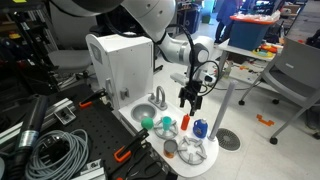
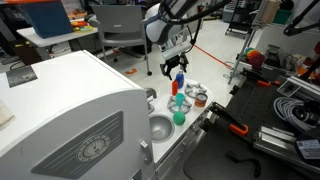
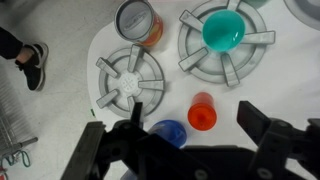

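Note:
My gripper point(image 1: 190, 105) points down just above and behind a small red bottle point(image 1: 185, 122). In the wrist view its two black fingers stand wide apart, so the gripper is open. Between them, farther down, show the red bottle point(image 3: 203, 112) and a round blue object point(image 3: 168, 132), whose lower edge is partly hidden. Exterior view 2 has the gripper point(image 2: 169, 69) over the far end of the white counter, near the blue object point(image 2: 180, 77). Nothing appears held.
A teal cup point(image 3: 223, 31) sits on one burner grate, with a tin can point(image 3: 138, 21) beside another grate point(image 3: 130, 80). Nearby stand a green ball point(image 1: 147, 123), a faucet point(image 1: 160, 97) and an upright grey post point(image 1: 222, 110). A white cabinet point(image 1: 122, 62) borders the counter.

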